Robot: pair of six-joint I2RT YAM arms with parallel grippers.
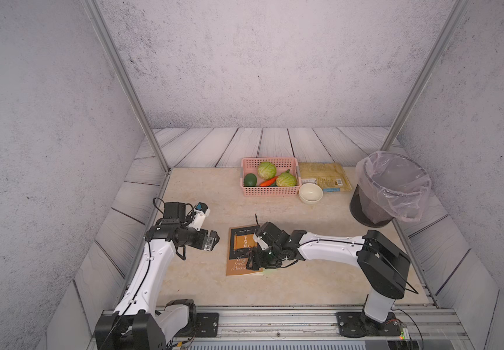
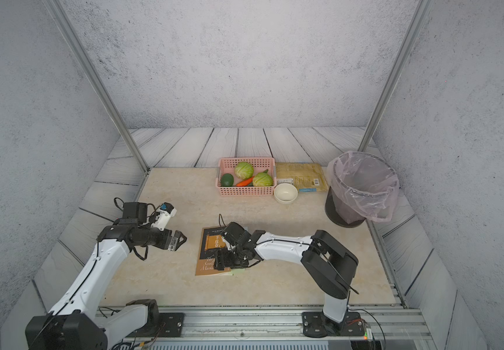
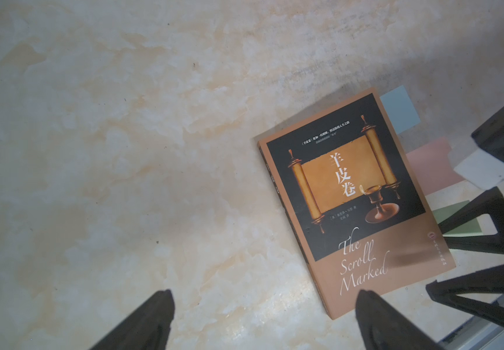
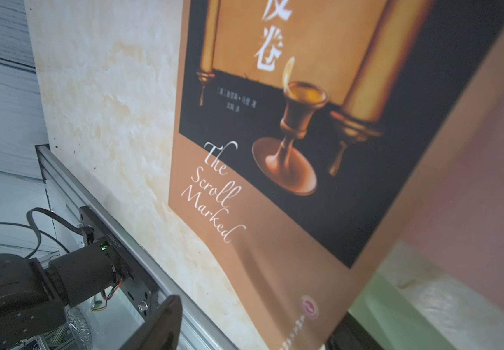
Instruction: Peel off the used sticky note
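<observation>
The brown and black book lies on the table, its lower right corner bent up, with sticky notes jutting from its right edge: a blue note, a pink note and a green note. My right gripper is open at the book's lower right corner, one finger overlapping the green note in the left wrist view. In the right wrist view, part of the green note shows beside the right finger; whether it touches the finger cannot be told. Open and empty, my left gripper hovers left of the book.
At the back stand a pink basket of vegetables, a white bowl and a gold packet. A lined bin stands at the right. Bare table surrounds the book on its left and back.
</observation>
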